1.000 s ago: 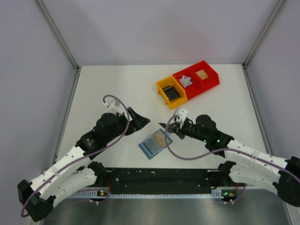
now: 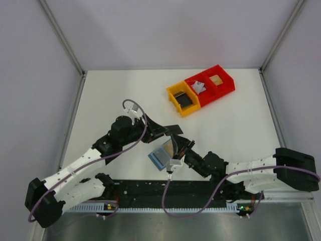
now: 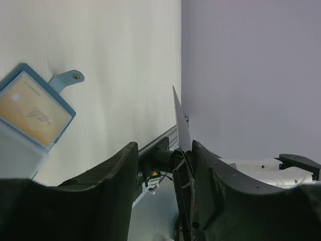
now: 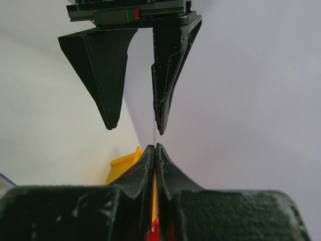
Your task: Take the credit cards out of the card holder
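A thin dark card [image 2: 174, 129] is raised above the table, pinched at its lower end by my right gripper. My left gripper is open, with its fingers on either side of the card. In the left wrist view the card [image 3: 181, 120] appears nearly edge-on, close to the right-hand finger; whether they touch I cannot tell. The blue card holder [image 2: 160, 157] lies unfolded on the table below both grippers, partly covered by the right one. A tan card shows in its clear window in the left wrist view, beside a snap strap [image 3: 66, 80].
At the back stand a yellow box [image 2: 172, 98] with a black item inside and a red divided box [image 2: 228, 82] holding a whitish item and a tan one. Free table lies left and right of the boxes. Both arms are close together at the centre.
My right gripper has swung left with the card, bringing it beside the left gripper. The left gripper has shifted slightly right, and its fingers now stand around the card. The holder has stayed put.
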